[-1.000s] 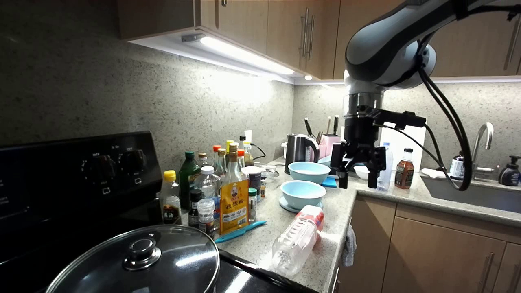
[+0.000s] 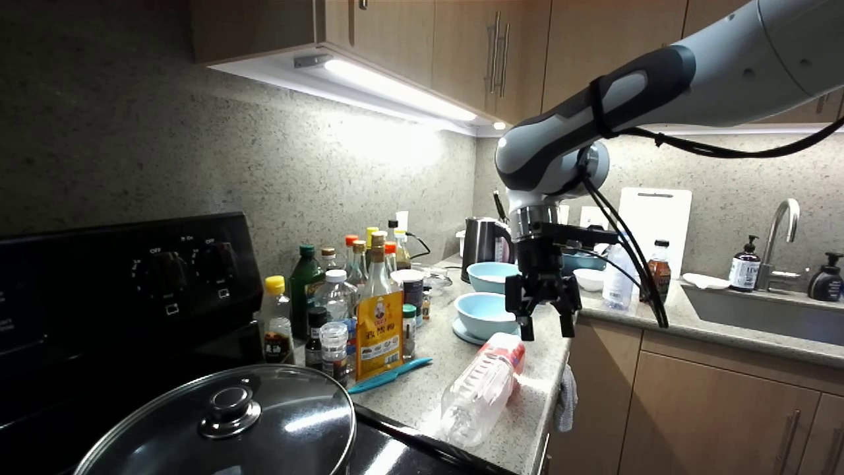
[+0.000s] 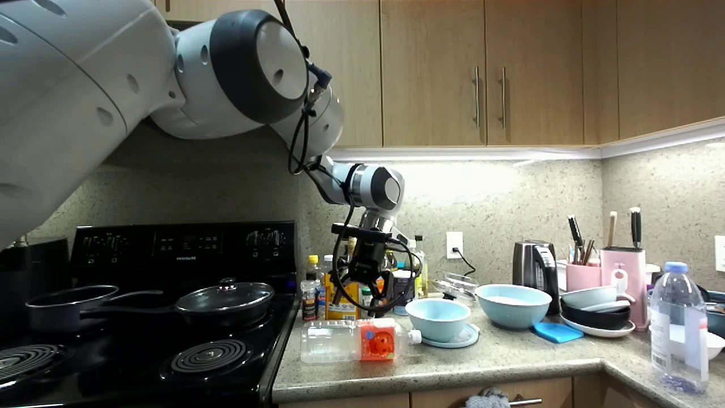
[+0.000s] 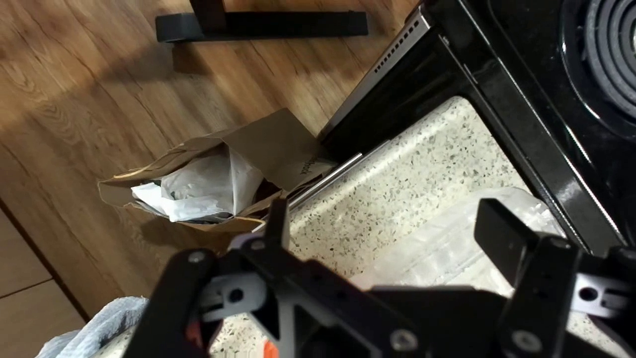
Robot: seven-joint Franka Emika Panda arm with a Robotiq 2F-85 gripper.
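Observation:
My gripper [image 2: 546, 326] stands open above the counter, with nothing between its fingers. Below it a clear plastic bottle [image 2: 473, 400] with a red-orange label lies on its side on the counter; exterior view 2 shows that bottle [image 3: 333, 342] with its white cap end toward the light-blue bowl [image 3: 438, 318]. From the wrist, the clear body of the bottle [image 4: 441, 244] shows beneath the right finger, and most of its label is hidden behind the gripper.
Several sauce bottles [image 2: 380, 316] crowd the wall side, with a blue knife [image 2: 389, 375] before them. The stove [image 3: 217, 367] borders the counter. An open paper bag [image 4: 208, 179] stands on the floor by the counter's front edge.
My arm has moved left and the gripper has come lower, nearer to the lying bottle. The bottle and bowls stay where they were.

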